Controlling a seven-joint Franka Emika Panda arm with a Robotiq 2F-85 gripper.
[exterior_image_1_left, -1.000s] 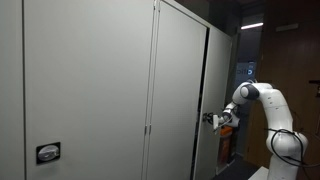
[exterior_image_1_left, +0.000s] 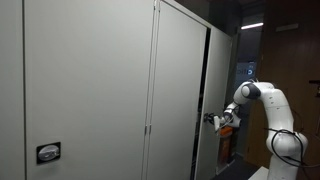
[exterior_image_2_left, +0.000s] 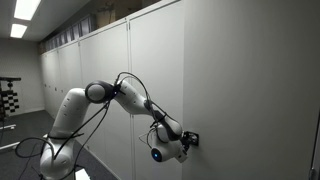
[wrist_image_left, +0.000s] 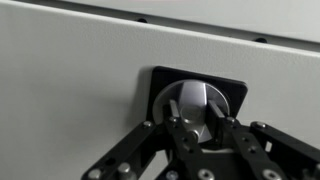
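In the wrist view, a round silver knob (wrist_image_left: 196, 92) with a raised grip bar sits on a square black plate (wrist_image_left: 162, 77) on a pale cabinet door (wrist_image_left: 80, 80). My gripper is shut on the knob's bar, one finger on either side. Exterior view 2 has the gripper (exterior_image_2_left: 186, 141) against the dark plate (exterior_image_2_left: 194, 138) on the door panel, with the arm reaching in from the left. Far off in exterior view 1, the gripper (exterior_image_1_left: 214, 119) meets the door's face, too small there to show its fingers.
A tall bank of pale cabinet doors (exterior_image_1_left: 85, 80) runs across exterior view 1; one carries another silver handle (exterior_image_1_left: 48, 153). A dark gap (exterior_image_1_left: 200, 100) separates the gripped door from its neighbour. An orange object (exterior_image_1_left: 226, 133) is behind the arm (exterior_image_1_left: 281, 115).
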